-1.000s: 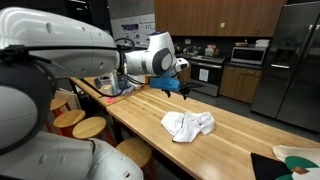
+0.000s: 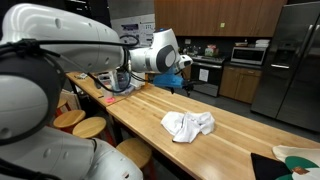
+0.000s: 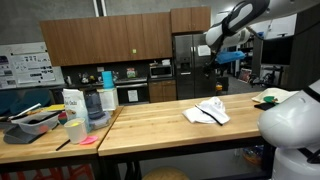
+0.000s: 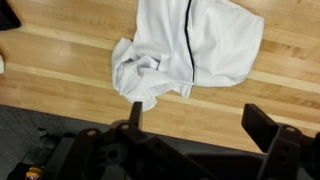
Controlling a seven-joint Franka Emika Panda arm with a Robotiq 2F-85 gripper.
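Observation:
On the wooden table lies a crumpled white cloth [image 2: 187,124], partly folded over itself. From above, the wrist view shows the cloth [image 4: 215,45] spread across the upper middle, with a thin dark line running down it. My gripper is open, its two black fingers [image 4: 262,126] wide apart with nothing between them. Seen from the side, the gripper hangs well above the tabletop, clear of the cloth [image 3: 207,112].
At the right lie a dark mat [image 2: 268,167] and a green-rimmed white tray [image 2: 297,156]. Bins, a blue-lidded container [image 3: 107,80] and a yellow cup [image 3: 75,130] crowd the table's other end. Bare wood [image 3: 150,130] lies between. Stools [image 2: 90,127] stand along the near edge.
The arm has shifted slightly over the last second, its wrist now a little further to the right in exterior view 1. The cloth lies as before.

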